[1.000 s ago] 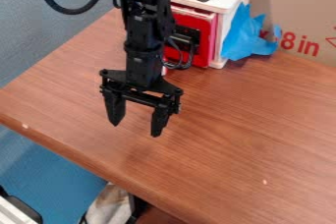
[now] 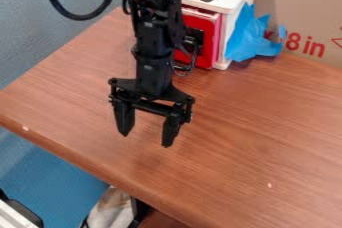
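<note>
My black gripper (image 2: 146, 130) hangs over the middle-left of the wooden table, pointing down, its two fingers spread apart with only bare tabletop between them. Behind the arm stands a small white and red box (image 2: 206, 30), partly hidden by the arm, with a black handle-like part on its front.
A crumpled blue object (image 2: 251, 34) sits right of the box, in front of a cardboard panel (image 2: 307, 22). The table's left edge runs diagonally beside a blue floor (image 2: 40, 177), with pale items below. The right and near parts of the tabletop are clear.
My gripper has shifted slightly to the right and a little lower in the frame. The box and blue object have not visibly moved.
</note>
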